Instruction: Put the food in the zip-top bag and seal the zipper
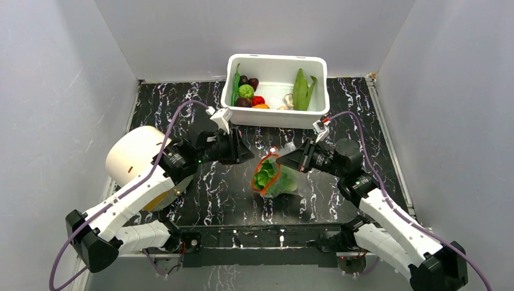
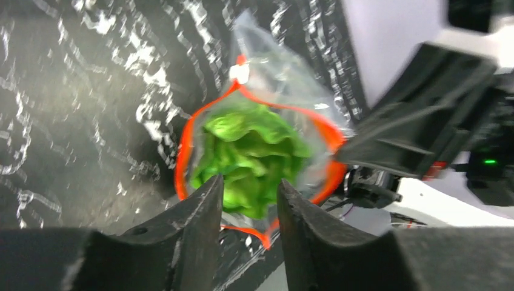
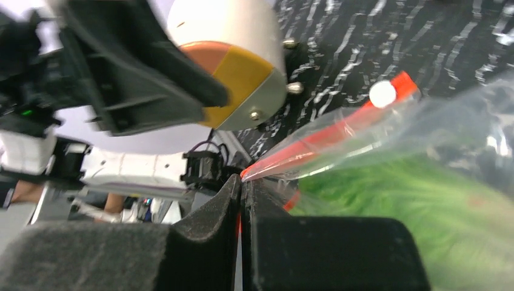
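A clear zip top bag (image 1: 285,185) with an orange-red zipper edge stands on the table, holding leafy greens (image 2: 248,157). My right gripper (image 1: 280,159) is shut on the bag's zipper edge (image 3: 327,136) at the upper right of its mouth. Left of the bag and above it, my left gripper (image 1: 247,156) stands part open, with nothing seen between its fingers; in the left wrist view the bag's open mouth lies just beyond its fingertips.
A white bin (image 1: 276,120) at the back holds peppers, leaves, mushrooms and other produce. A cream cylindrical object (image 1: 130,154) stands at the left under my left arm. Marble table (image 1: 224,194) is bare around the bag.
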